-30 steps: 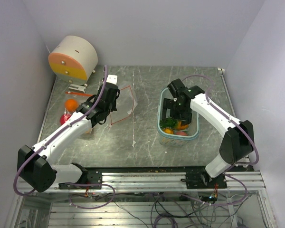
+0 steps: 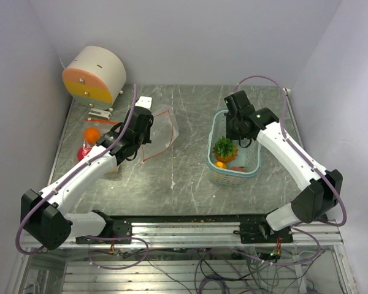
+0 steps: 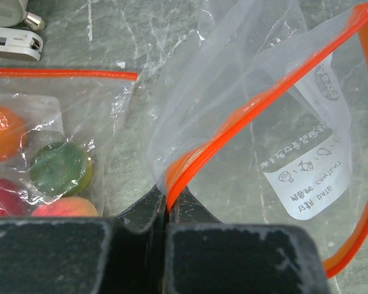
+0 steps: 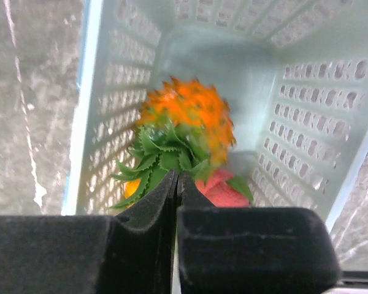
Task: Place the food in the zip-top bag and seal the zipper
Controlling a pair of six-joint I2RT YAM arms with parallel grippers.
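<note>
In the left wrist view, an empty clear zip bag [image 3: 310, 177] with an orange zipper hangs with its mouth spread wide. My left gripper is shut on one corner of its rim. The toy pineapple [image 4: 190, 113], orange with green leaves, lies inside the basket [image 2: 214, 127] in the right wrist view. A yellow-orange fruit [image 2: 221, 165] and a pink peach [image 4: 222, 191] lie close by it, the yellow one mostly hidden under the leaves. My right gripper is above the basket, fingers together with nothing between them; the pineapple is outside them.
A filled zip bag [image 3: 113, 110] with several fruits lies left of my left gripper. Behind it stand a white device [image 3: 15, 43] and a rounded cream box with an orange and yellow front [image 2: 95, 75]. Bare grey table [image 2: 187, 165] separates the open bag from the basket.
The right gripper, low in the basket earlier, has risen away from the fruit and its fingers have closed. Its fingers missed the toy pineapple when they closed down there, and they came up empty. The pineapple has shifted in the basket. My left gripper and the bag are nearly unchanged.
</note>
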